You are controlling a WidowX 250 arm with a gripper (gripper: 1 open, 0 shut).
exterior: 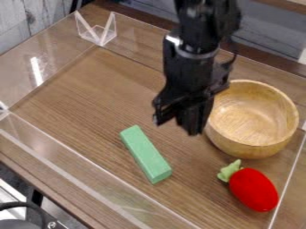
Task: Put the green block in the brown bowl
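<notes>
The green block [147,155] lies flat on the wooden table, left of the brown bowl and fully in sight. Above and behind it hangs my dark gripper [171,119], open with nothing held between its fingers. The block is clear of those fingers, nearer the camera. Just to the gripper's right stands the brown bowl [252,115], whose visible inside is empty.
A red strawberry-like toy [252,189] with a green top lies in front of the bowl. At the back left is a clear wire-like stand [97,30]. Bare tabletop stretches across the left side, and a dark cable occupies the front left corner.
</notes>
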